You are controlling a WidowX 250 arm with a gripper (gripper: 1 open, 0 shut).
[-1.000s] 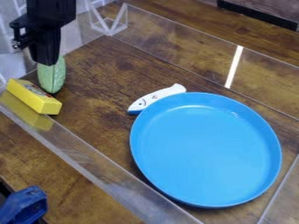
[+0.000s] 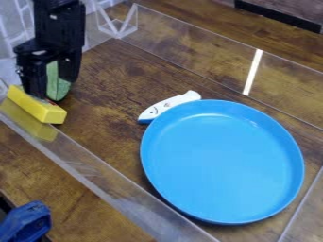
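My black gripper (image 2: 45,81) hangs at the upper left, open, lowered just above a yellow block (image 2: 38,106) that lies at the left edge of the wooden surface. A pale green oblong object (image 2: 57,72) is behind the gripper and partly hidden by it. Whether the fingertips touch either object I cannot tell.
A large blue plate (image 2: 222,161) fills the right middle. A white fish-shaped object with a drawn face (image 2: 168,106) lies just behind it. A blue object (image 2: 23,223) sits at the lower left. Clear plastic walls border the wooden surface, whose middle is partly free.
My gripper has moved downward toward the yellow block and the green object, now covering more of the green one. The objects appear unmoved.
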